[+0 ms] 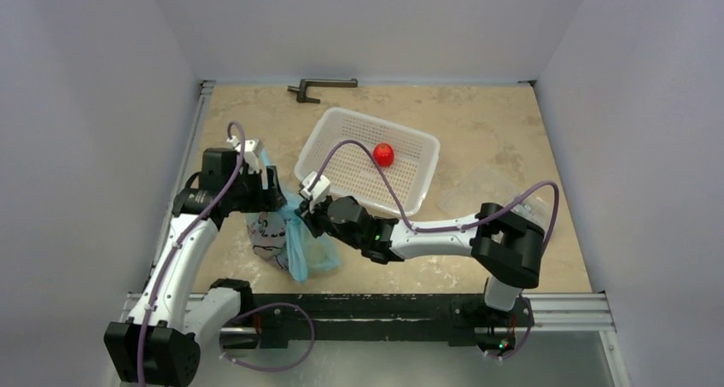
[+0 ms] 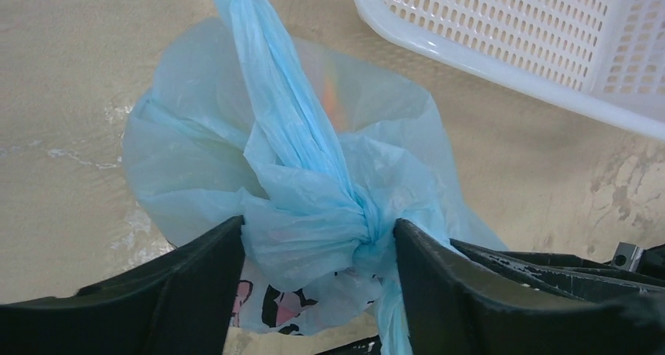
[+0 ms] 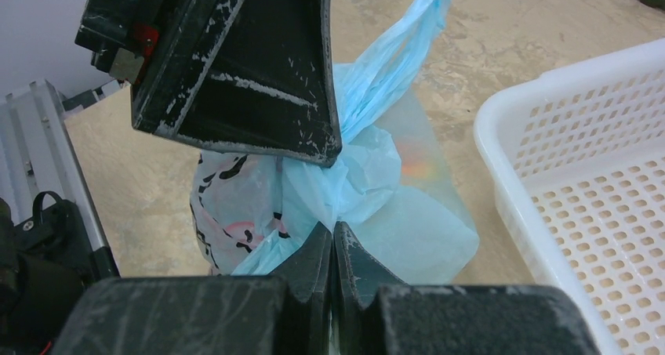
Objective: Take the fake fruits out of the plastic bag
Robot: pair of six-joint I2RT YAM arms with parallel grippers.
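A knotted light-blue plastic bag (image 1: pixel 299 255) lies at the front left, with a printed side and faint orange showing through in both wrist views. My left gripper is over the knot (image 2: pixel 329 230), part open, its fingers either side of the bunched plastic. My right gripper is shut at the bag, with blue plastic at its fingertips; how much is pinched is unclear. A red fake fruit (image 1: pixel 382 155) lies in the white basket (image 1: pixel 312 148).
The basket stands just behind and right of the bag. A dark bracket (image 1: pixel 312 86) lies at the back, and a clear sheet (image 1: pixel 465 186) at the right. The back-right table is clear.
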